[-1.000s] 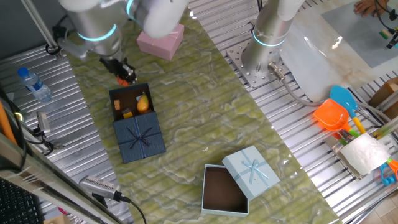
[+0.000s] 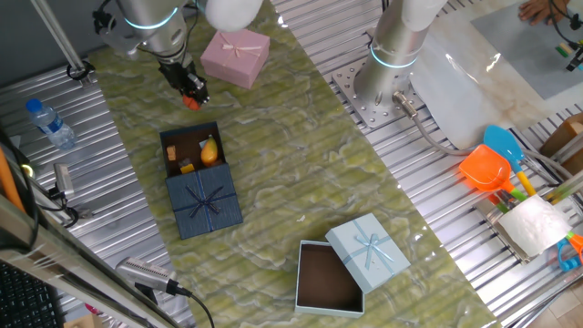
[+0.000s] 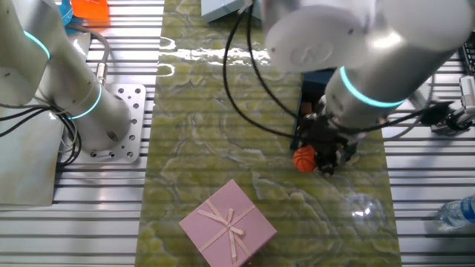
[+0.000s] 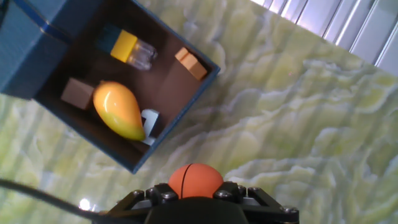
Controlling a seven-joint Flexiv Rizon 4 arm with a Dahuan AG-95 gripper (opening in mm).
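An orange ball with black lines (image 4: 196, 180), like a small basketball, sits between the fingers of my gripper, which is shut on it. In exterior view 1 the gripper (image 2: 192, 92) and ball are just beyond the dark blue box (image 2: 163, 150), outside its wall. That box is partly covered by its ribboned lid (image 2: 205, 202). Inside, the wrist view shows a yellow-green mango (image 4: 118, 109), a yellow-and-clear piece (image 4: 127, 48), a small orange-brown block (image 4: 191, 63), a brown block (image 4: 77, 93) and a pale blue piece (image 4: 150, 121).
A closed pink gift box (image 2: 237, 59) stands near the gripper. Farther off is an empty light blue box (image 2: 326, 278) with its lid (image 2: 369, 251) leaning on it. My arm's base (image 2: 373, 96) stands beside the mat. The green mat's middle (image 2: 291, 173) is clear.
My gripper, still holding the ball, has moved away from the dark blue box and slightly toward the pink box. The boxes and their contents have stayed put.
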